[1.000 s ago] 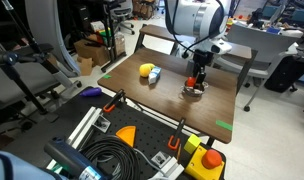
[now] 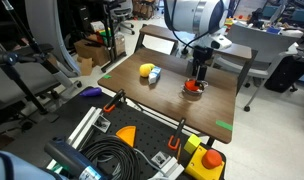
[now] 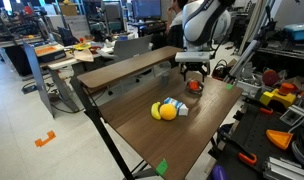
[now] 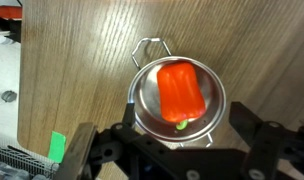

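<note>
A red pepper-like object (image 4: pixel 180 92) with a green tip lies inside a round metal pot (image 4: pixel 145 96) with wire handles, as the wrist view shows from above. My gripper stands open over the pot, one finger toward each side of it. Nothing is held between the fingers. In exterior view 1 the gripper (image 2: pixel 199 75) is just above the red object (image 2: pixel 192 85), close to the pot (image 2: pixel 195 94) on the wooden table. Exterior view 2 also has the red object (image 3: pixel 194 86) at the pot, near the white arm (image 3: pixel 202 50).
Yellow round objects (image 3: pixel 169 112) and a blue-and-white item (image 2: pixel 154 76) stand on the table, away from the pot. Bare tabletop (image 2: pixel 157 96) lies between them and the front edge. A cart with cables (image 2: pixel 112 155) and tools stands in front.
One second ago the gripper was down at the red object, which sat slightly higher. Now the object rests lower in the pot and the gripper is a little above it.
</note>
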